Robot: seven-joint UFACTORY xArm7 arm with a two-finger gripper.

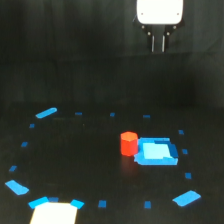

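A red block, hexagonal in outline, sits near the middle of the dark table. Close beside it on the right lies a blue tray with a pale, whitish inside. High above them, at the top of the view, hangs my gripper, pointing down. Its two thin fingers stand apart with nothing between them, so it is open and well clear of the block and tray.
Small blue squares mark out the dark table, with longer blue strips toward its corners. A white object shows at the lower left edge. Much of the table left of the block is bare.
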